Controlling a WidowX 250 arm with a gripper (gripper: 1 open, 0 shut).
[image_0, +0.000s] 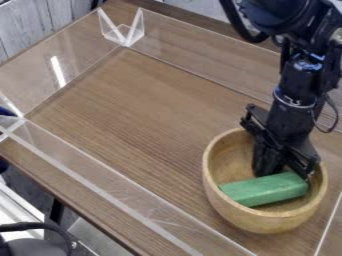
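A round wooden bowl (225, 205) stands at the lower right of the table, with a green oblong block (261, 190) lying in it. The black gripper (281, 150) reaches down from the upper right over the back of the bowl, its lower end inside or just above it, behind or beside the block. Its fingertips are dark and partly hidden, so whether anything sits between them cannot be made out; it looks shut.
The wooden table (114, 100) is mostly clear to the left, with clear plastic panels along its edges. A black object (27, 240) lies at the lower left corner, off the table.
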